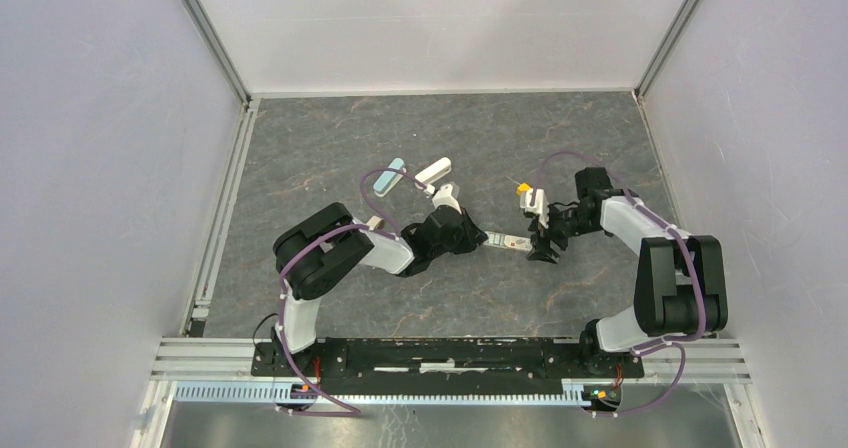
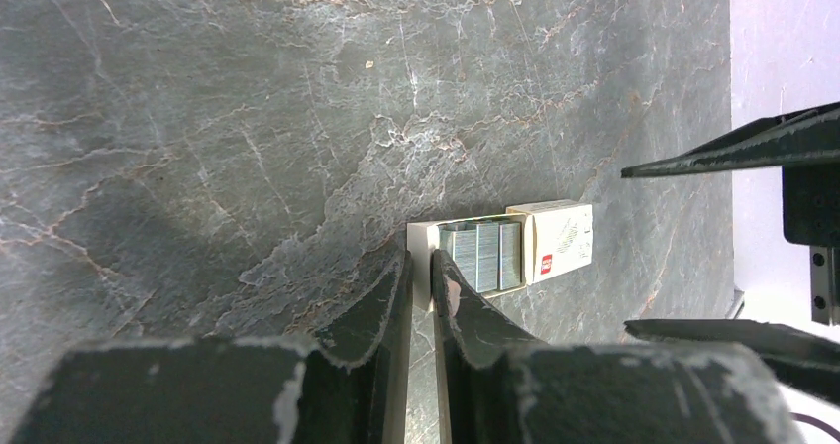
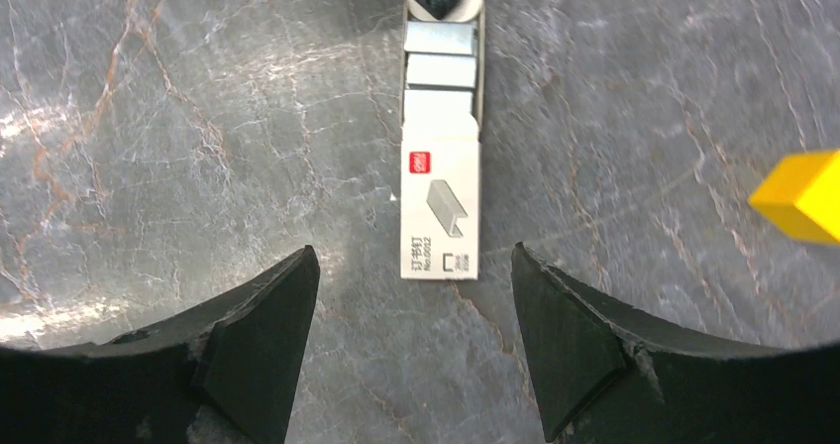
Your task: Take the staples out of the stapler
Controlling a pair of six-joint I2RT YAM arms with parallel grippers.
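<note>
A white staple box [image 2: 561,238] lies flat, its inner tray [image 2: 480,254] pulled out of the sleeve and holding grey staple blocks. My left gripper is closed at the tray's outer end, with the pale end wall between its fingertips. Around the printed sleeve [image 3: 440,206] my right gripper stands open, its fingers apart on either side and touching nothing. From above, the box [image 1: 506,241] shows between the two grippers. I cannot pick out a stapler with certainty.
A yellow block [image 3: 804,196] sits beyond the right gripper, partly covered by the arm in the top view. A light-blue piece [image 1: 388,177] and a white piece [image 1: 433,171] lie behind the left arm. The table's back right is clear.
</note>
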